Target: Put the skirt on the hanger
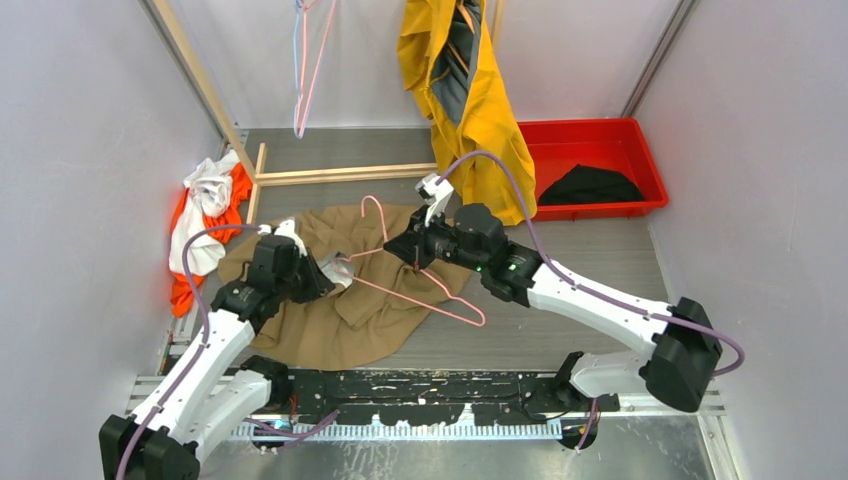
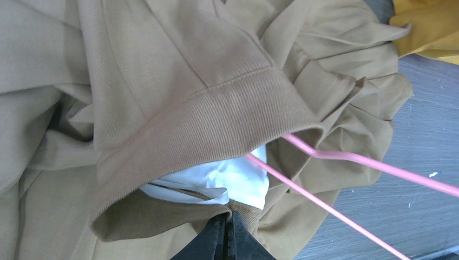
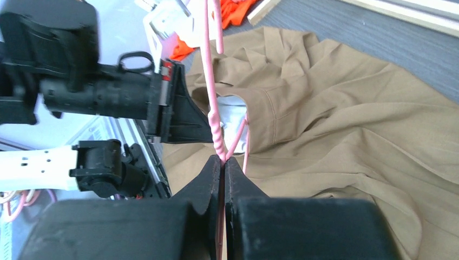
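Observation:
The brown skirt [image 1: 360, 330] lies crumpled on the floor, its waistband lifted into an opening with pale lining [image 2: 233, 179] showing. My left gripper is shut on the edge of the waistband. My right gripper is shut on the pink wire hanger [image 1: 420, 302] at its twisted neck, with the hook upward. One end of the hanger reaches into the skirt's opening, under the waistband, in the left wrist view; that end itself is hidden.
A yellow garment [image 1: 480, 150] hangs at the back beside a red bin [image 1: 600, 210] holding dark cloth. White and orange clothes [image 1: 205, 225] lie at the left by a wooden frame [image 1: 340, 174]. Hangers [image 1: 302, 100] hang at the back.

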